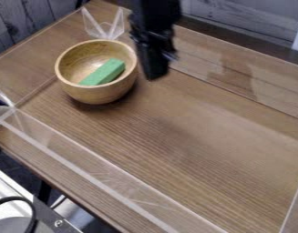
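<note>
A wooden bowl [76, 87] sits on the left half of the table, with a green block [105, 71] lying inside it. My dark gripper [156, 65] is blurred, hanging just right of the bowl's upper rim, low over the table. It is shut, and I see nothing held at its tip, though the blur hides detail.
The wooden table [206, 155] is clear to the right and front. Clear plastic panels run along the left and right edges. A dark cable [29, 211] and white object lie off the table at lower left. A wall borders the back.
</note>
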